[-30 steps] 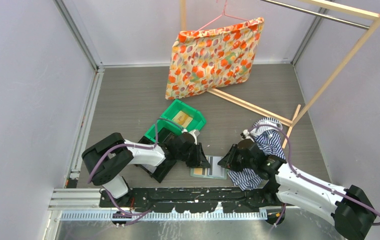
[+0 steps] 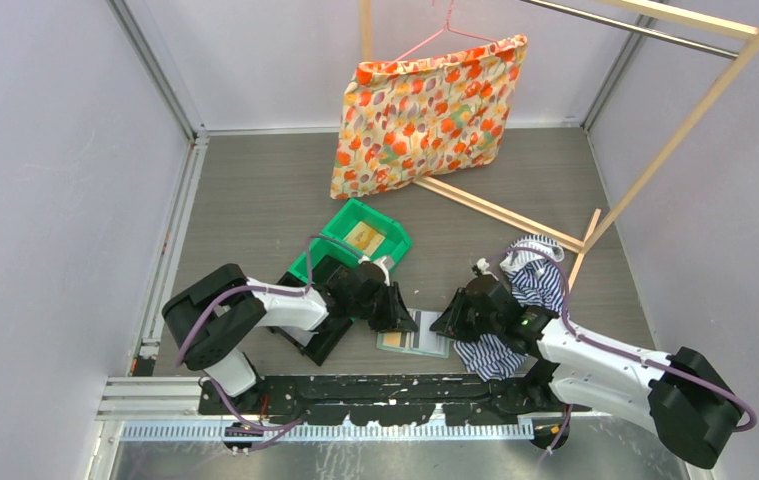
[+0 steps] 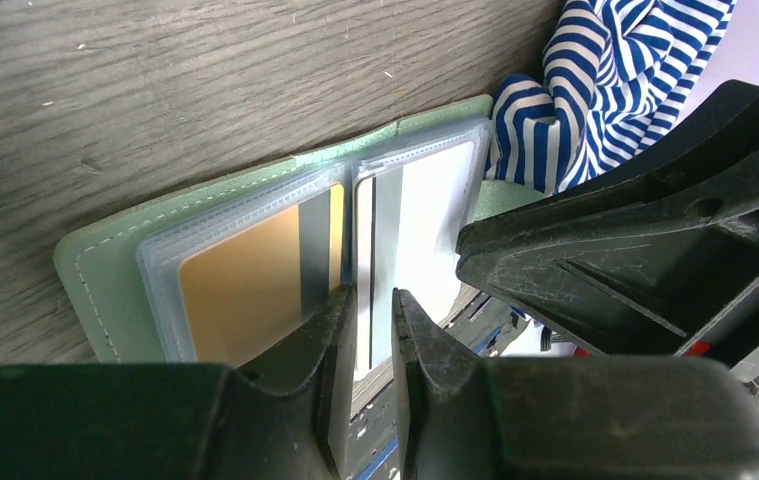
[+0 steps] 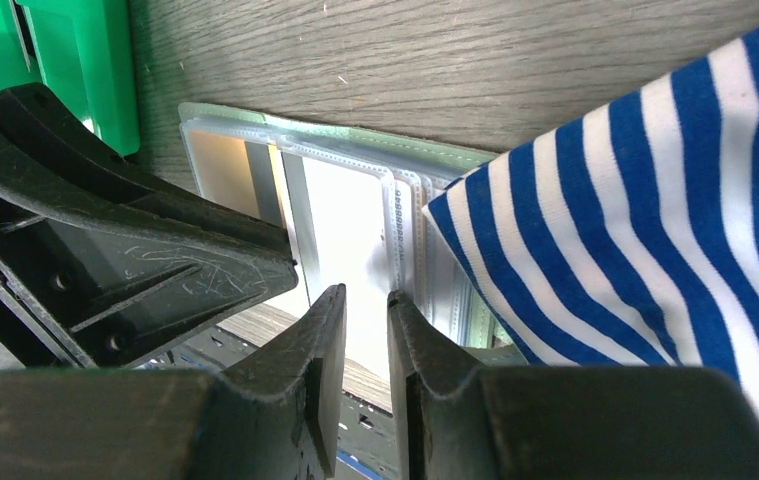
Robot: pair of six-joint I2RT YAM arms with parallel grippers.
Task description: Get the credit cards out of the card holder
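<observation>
The pale green card holder (image 2: 414, 350) lies open and flat near the table's front. In the left wrist view, an orange card (image 3: 255, 275) with grey and yellow stripes sits in one clear sleeve, and a white card (image 3: 435, 215) with a grey stripe in the other. Over the white card's striped edge stands my left gripper, part open, with no card clearly between its fingers. My right gripper is open above the white card (image 4: 350, 235); several clear sleeve edges (image 4: 420, 220) run beside its fingertips. Whether either gripper touches the sleeves, I cannot tell.
A green bin (image 2: 395, 240) with a yellowish piece in it stands behind the left arm, a black tray (image 2: 328, 338) nearer. Striped cloth (image 2: 495, 356) borders and partly overlaps the holder's right edge. A floral cloth (image 2: 430, 115) hangs at the back. Bare table lies behind the holder.
The right gripper has shifted slightly left, its arm swinging a little. The holder has slid slightly left with it. My left arm has stayed nearly still.
</observation>
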